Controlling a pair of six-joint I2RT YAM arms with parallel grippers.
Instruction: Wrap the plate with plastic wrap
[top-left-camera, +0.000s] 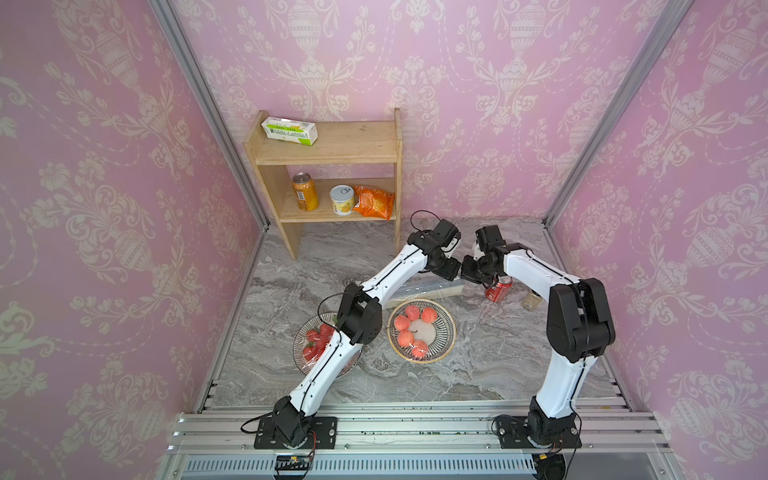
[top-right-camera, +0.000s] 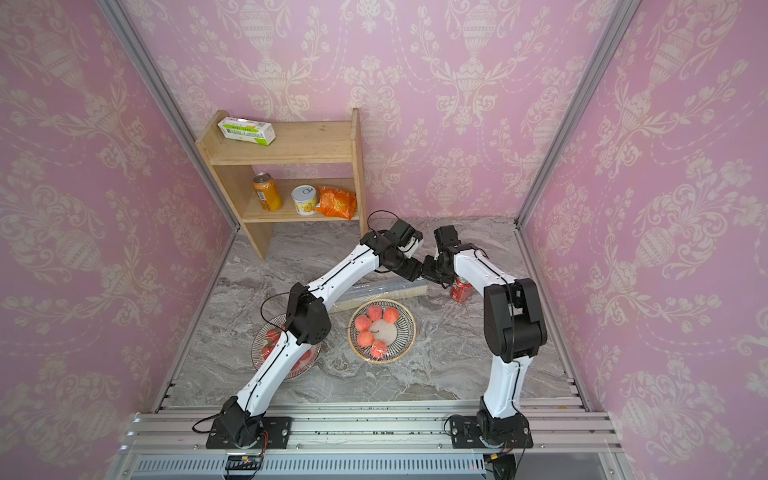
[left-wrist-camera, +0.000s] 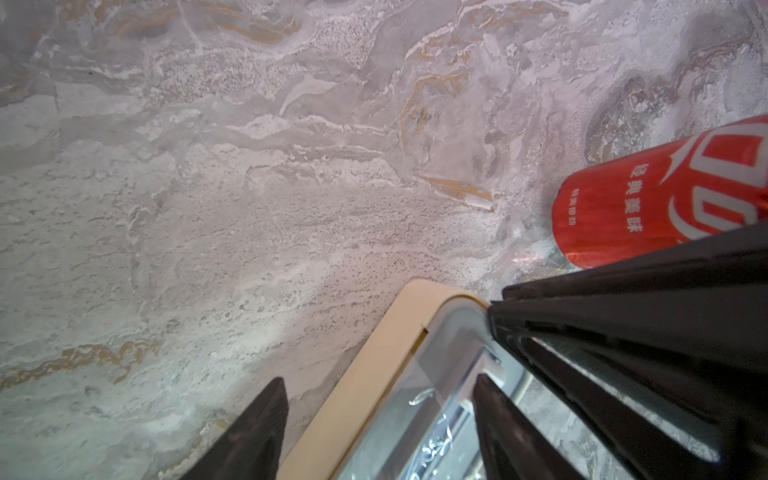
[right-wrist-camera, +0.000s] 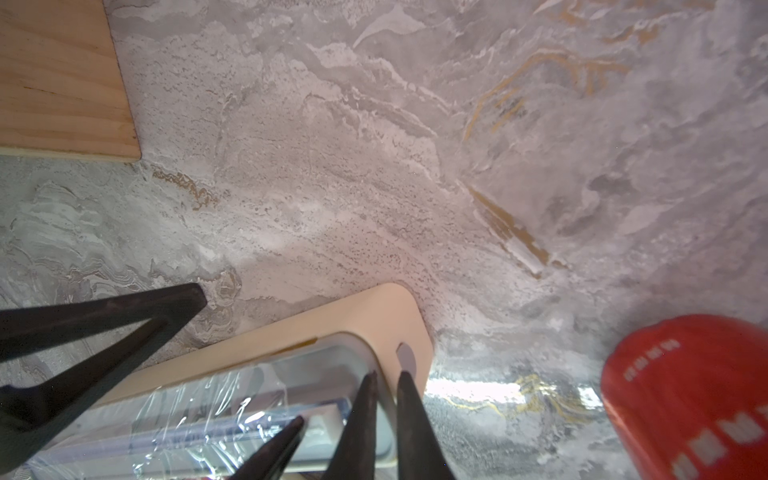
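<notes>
The plastic wrap dispenser (top-left-camera: 428, 293), a long cream box with a clear cover, lies behind the round plate (top-left-camera: 453, 334) of red fruit, with its roll (left-wrist-camera: 448, 400) visible under the cover. Over the dispenser's right part, my left gripper stands part open, its fingers spread above the box with nothing seen held. At the dispenser's right end, my right gripper is shut, its narrow tips together at the end of the clear cover. Whether any thin film is pinched there cannot be made out. Clear film glints over the front fruit (top-left-camera: 420, 349).
Another plate of red fruit (top-left-camera: 312, 351) sits at the left, partly under my left arm. A red can (top-left-camera: 498, 289) stands close to the right gripper, with a small jar (top-left-camera: 531, 300) beyond it. Behind is a wooden shelf (top-left-camera: 352, 144) with groceries. Bare table lies front right.
</notes>
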